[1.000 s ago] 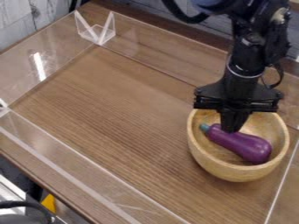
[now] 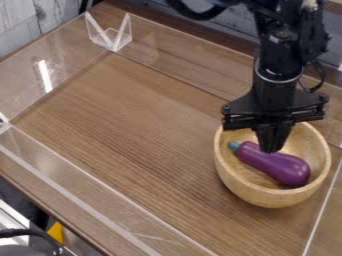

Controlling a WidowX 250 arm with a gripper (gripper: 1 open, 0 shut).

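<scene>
My black gripper (image 2: pixel 271 130) is shut above a light wooden bowl (image 2: pixel 234 180) on the right of the table, with nothing visible between its fingers. A purple toy eggplant (image 2: pixel 278 166) with a small teal stem lies inside the bowl, just below the fingertips.
The wooden table (image 2: pixel 107 130) is clear across its middle and left. A clear plastic corner piece stands at the back left. A wall runs along the back right, and dark cables lie beyond the front left edge.
The gripper has risen slightly and turned a little over the bowl. The eggplant and bowl look essentially unmoved.
</scene>
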